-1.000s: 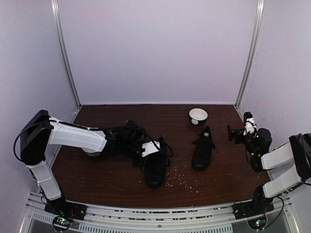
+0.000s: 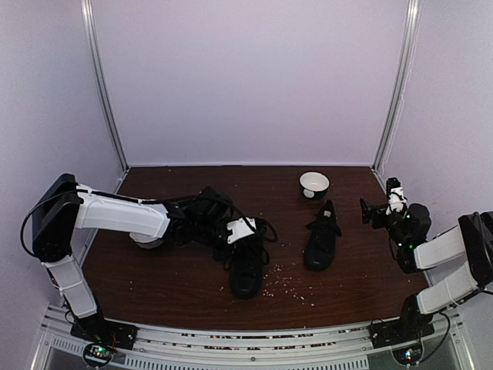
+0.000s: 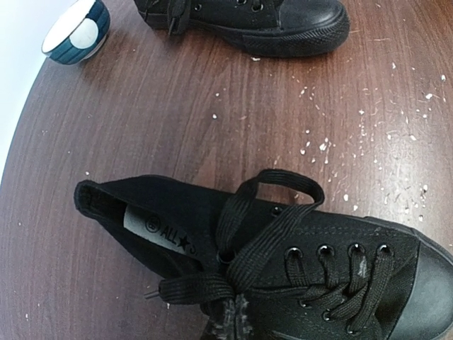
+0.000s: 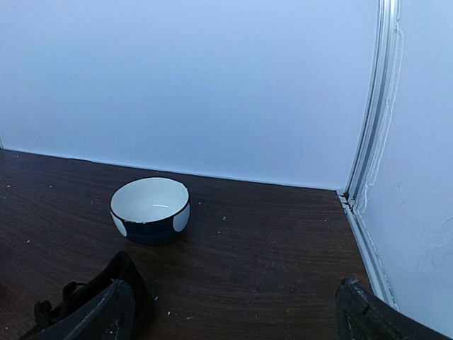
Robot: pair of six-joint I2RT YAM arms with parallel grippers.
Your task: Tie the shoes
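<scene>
A black sneaker [image 2: 246, 274] lies at the middle front, laces looped loosely over its collar in the left wrist view [image 3: 361, 241]. My left gripper is low over it, shut at the laces near the bottom edge of that view; whether a lace is between its fingers is hard to see. The second black sneaker [image 2: 320, 247] stands to the right, partly seen in the right wrist view [image 4: 124, 273]. My right gripper [image 2: 370, 210] hangs open at the table's right side, apart from both shoes, its fingers empty.
A bowl [image 2: 313, 185] stands at the back right, behind the second shoe. A white round object [image 2: 146, 240] is mostly hidden under the left arm. White crumbs are scattered between the shoes. Walls border the table at back and sides.
My left gripper has moved very slightly over the left shoe since a second ago. The right arm and both shoes look unchanged.
</scene>
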